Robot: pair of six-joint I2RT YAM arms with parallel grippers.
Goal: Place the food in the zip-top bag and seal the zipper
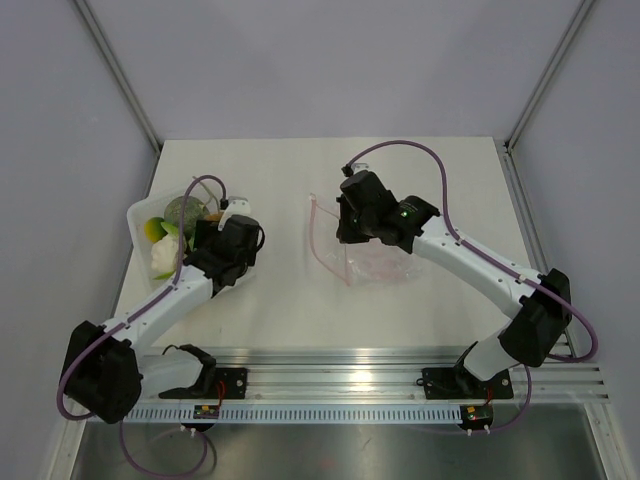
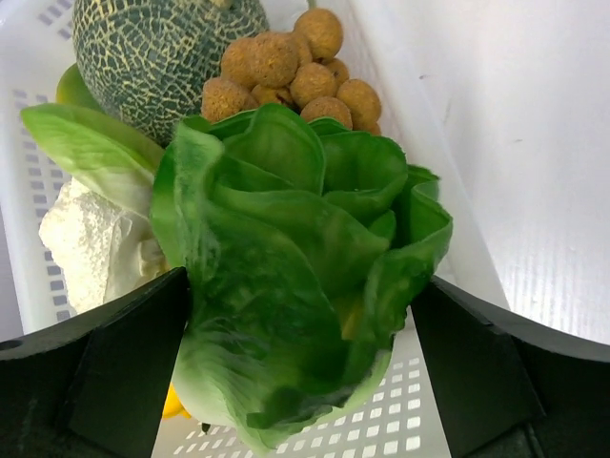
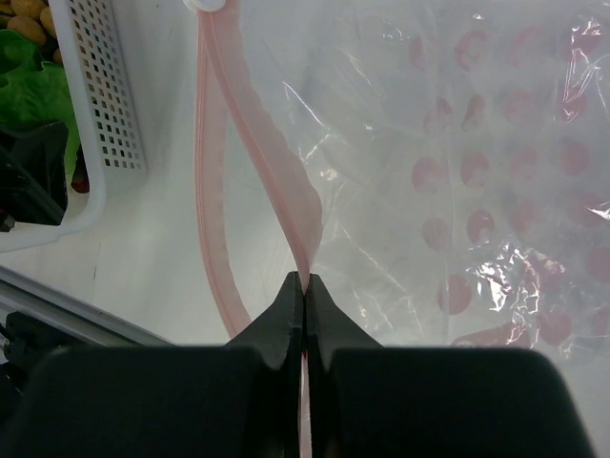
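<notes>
In the left wrist view a green leafy lettuce [image 2: 286, 248] sits between the spread fingers of my left gripper, one finger on either side. The fingers stand wide, and I cannot tell whether they press on its leaves. Seen from the top, this gripper is down over the right part of the basket [image 1: 137, 225], hiding the lettuce. My right gripper is shut on the pink rim of the clear zip top bag [image 3: 381, 191]. The bag's mouth gapes to the left of that grip, with its zipper slider [image 3: 205, 4] at the far end.
Around the lettuce in the basket lie a netted melon [image 2: 162, 57], a cluster of brown balls [image 2: 295, 72], a white cauliflower-like piece [image 2: 91, 243] and something yellow [image 2: 174, 405]. Bare table [image 1: 285, 240] separates basket and bag.
</notes>
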